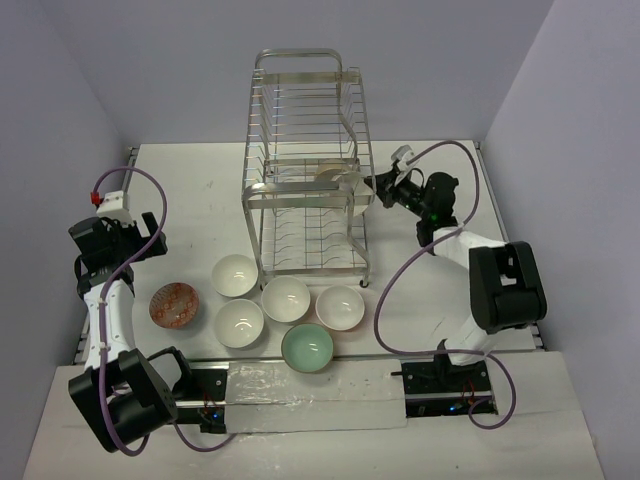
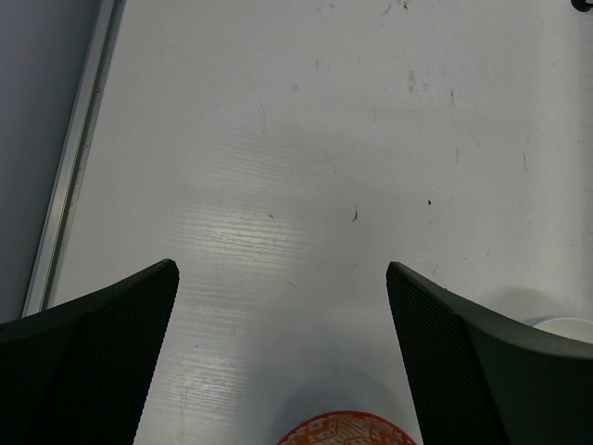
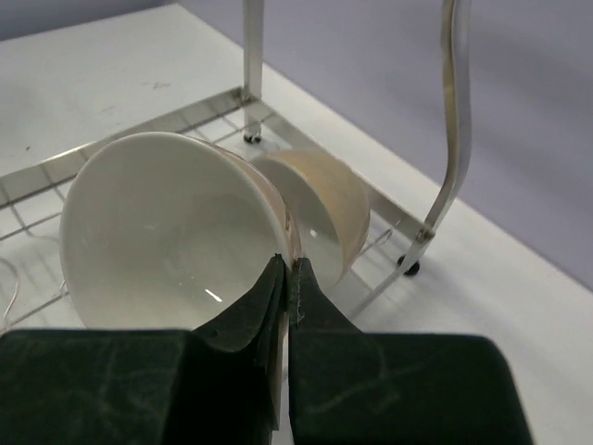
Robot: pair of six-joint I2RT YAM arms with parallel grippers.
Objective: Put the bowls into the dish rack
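In the right wrist view a white bowl [image 3: 162,232] stands on its side in the rack's lower tier, a beige bowl [image 3: 338,209] behind it. My right gripper is shut at the white bowl's near rim; whether the rim is between its fingers is hard to tell. The dish rack [image 1: 300,77] stands at the back centre. Several white bowls [image 1: 238,323], a green bowl [image 1: 307,347] and a red patterned bowl [image 1: 173,305] lie along the front. My left gripper [image 1: 152,233] hangs open and empty above the left of the table, behind the red bowl.
The table is clear left of the rack [image 1: 190,190] and at its right front. Grey walls enclose both sides and the back. Purple cables loop over both arms.
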